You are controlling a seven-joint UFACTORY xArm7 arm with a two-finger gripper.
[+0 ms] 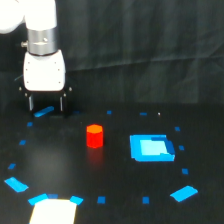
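Observation:
A red block (95, 137), roughly hexagonal in outline, stands on the black table left of centre. To its right lies a blue square tray or frame (136, 150) with a pale middle. My gripper (46, 104) hangs below the white arm at the back left, apart from the red block. Its dark fingers (31, 103) are spread, so it is open, and nothing shows between them.
Blue tape pieces (183, 193) and small blue marks dot the black table. A cream square (53, 212) lies at the front left edge. Dark curtain (150, 50) hangs behind. Bare table surrounds the red block.

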